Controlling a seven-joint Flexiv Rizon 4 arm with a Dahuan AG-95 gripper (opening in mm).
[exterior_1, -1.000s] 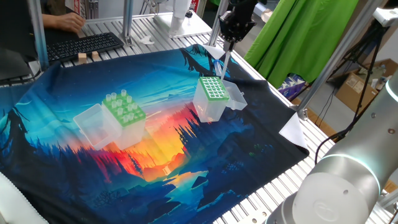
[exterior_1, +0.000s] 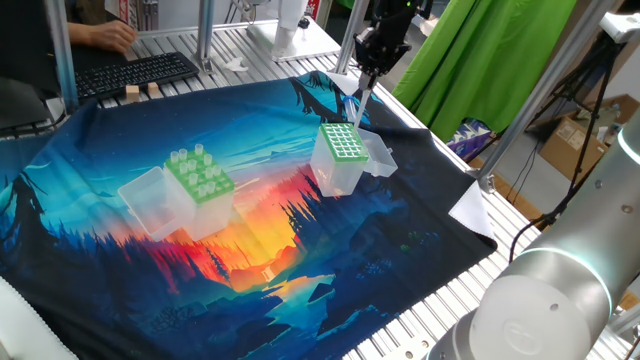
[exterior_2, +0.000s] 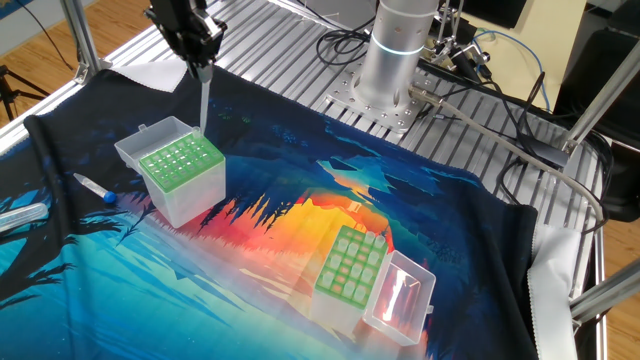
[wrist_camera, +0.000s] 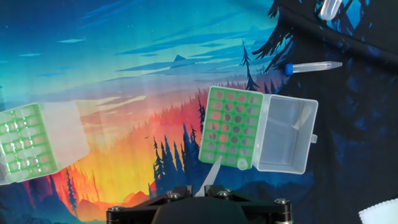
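My gripper is shut on a long, translucent pipette tip (wrist_camera: 212, 177). In exterior view 2 the tip (exterior_2: 204, 105) hangs nearly upright below the gripper (exterior_2: 205, 70), at the back corner of a green-topped box (exterior_2: 182, 166). That box has an open clear lid; its grid looks mostly empty, with one round clear top (wrist_camera: 242, 164) at a near corner in the wrist view. Whether the held tip touches the box cannot be told. A second green-topped box (exterior_1: 200, 190) holds several clear tips and also has its lid (exterior_1: 150, 203) open.
A blue-capped tube (wrist_camera: 314, 68) lies on the cloth, with another clear tube (wrist_camera: 330, 9) farther off. The printed cloth (exterior_1: 270, 300) is wrinkled. Bare cloth separates the two boxes. A keyboard (exterior_1: 138, 74) and a person's hand (exterior_1: 114, 36) are at the table's edge.
The gripper and the held tip have shifted only very slightly. Both boxes stay where they were.
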